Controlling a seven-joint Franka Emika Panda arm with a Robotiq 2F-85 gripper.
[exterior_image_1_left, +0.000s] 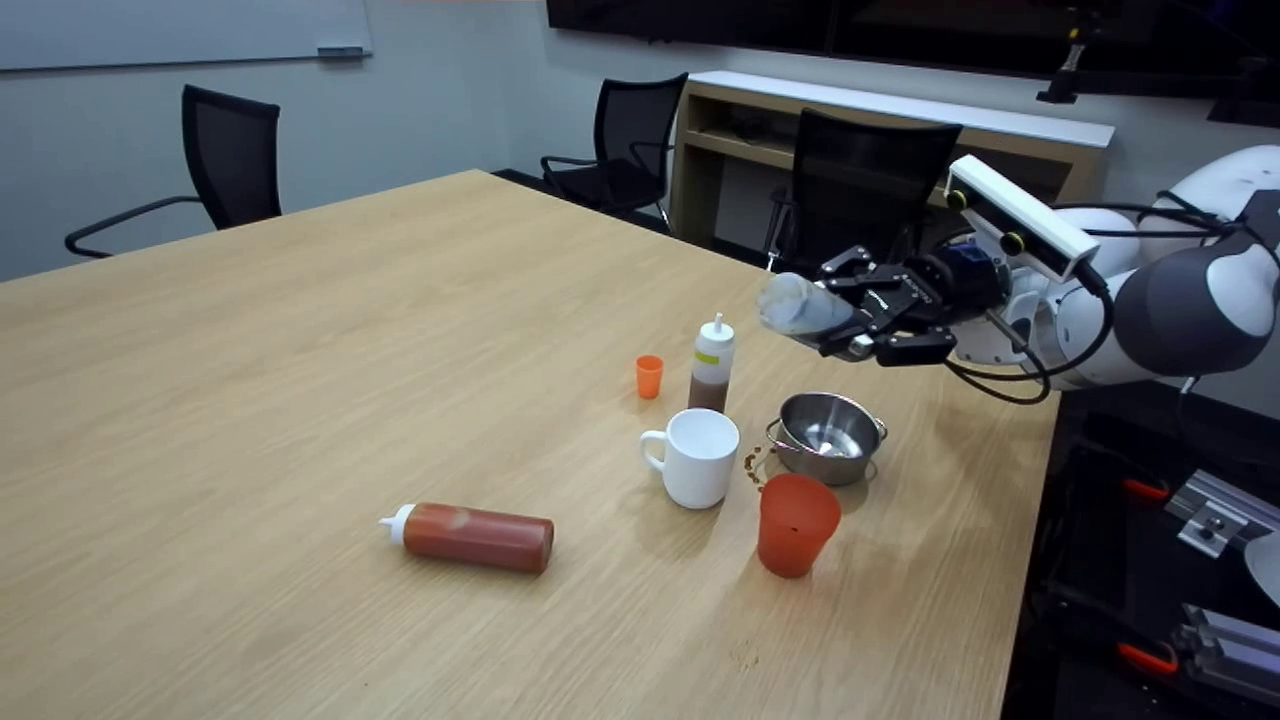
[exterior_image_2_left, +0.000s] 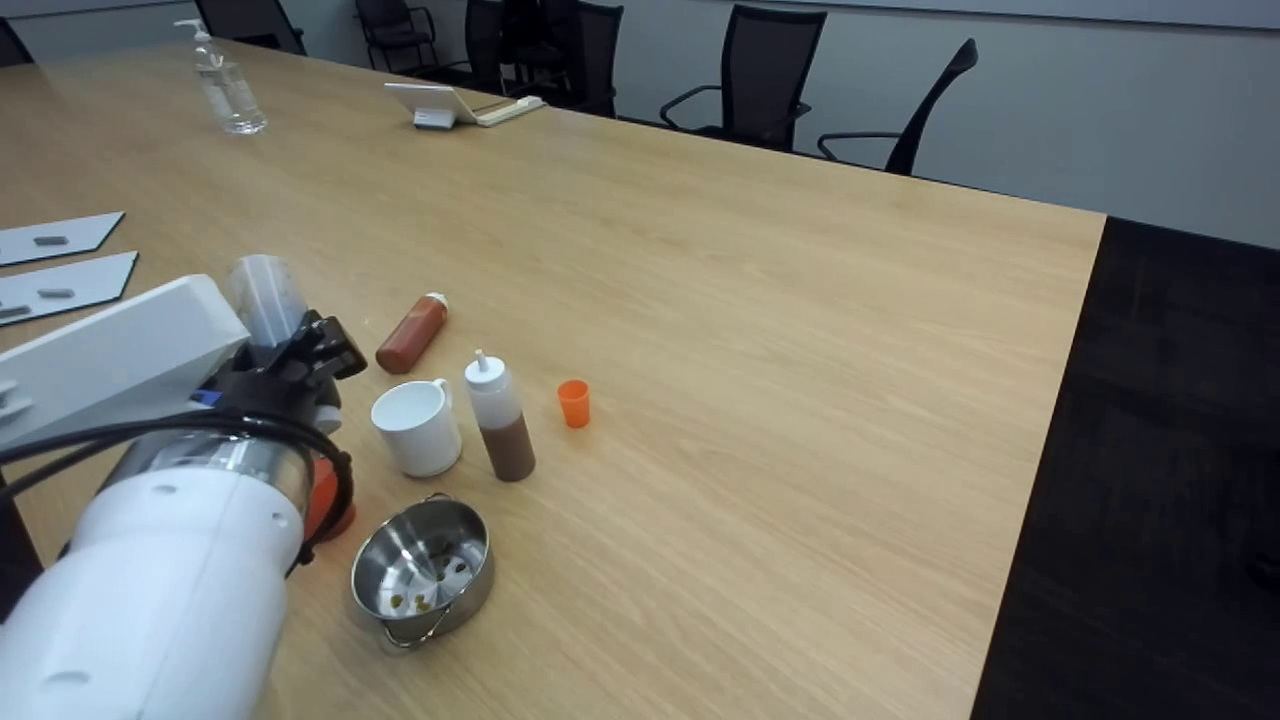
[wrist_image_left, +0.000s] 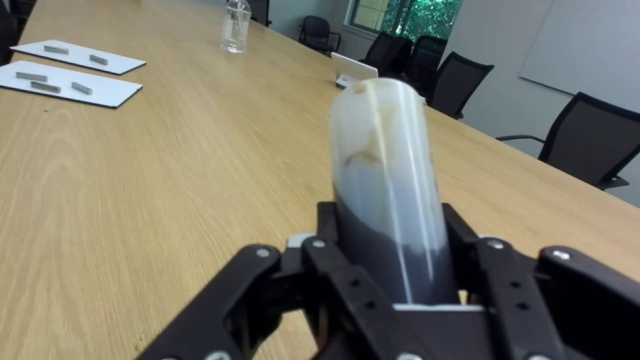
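A translucent whitish bottle (wrist_image_left: 384, 156), stained brown near its far end, is clamped between my gripper's fingers (wrist_image_left: 328, 231). In exterior view 1 my gripper (exterior_image_1_left: 858, 318) holds this bottle (exterior_image_1_left: 801, 305) tilted, well above the table. The steel pot (exterior_image_1_left: 828, 434) stands on the table below the gripper; in exterior view 2 a few small bits lie in the pot (exterior_image_2_left: 420, 564). Close by are a white mug (exterior_image_1_left: 699, 458), a red cup (exterior_image_1_left: 797, 524) and an upright squeeze bottle (exterior_image_1_left: 711, 366) with brown contents. Black fingers hide the bottle's near end in the wrist view.
A red sauce bottle (exterior_image_1_left: 477, 536) lies on its side. The small orange cup (exterior_image_1_left: 649, 376) stands beside the squeeze bottle. Brown spots (exterior_image_1_left: 753, 462) mark the table by the pot. The far table (exterior_image_2_left: 768, 264) is largely clear.
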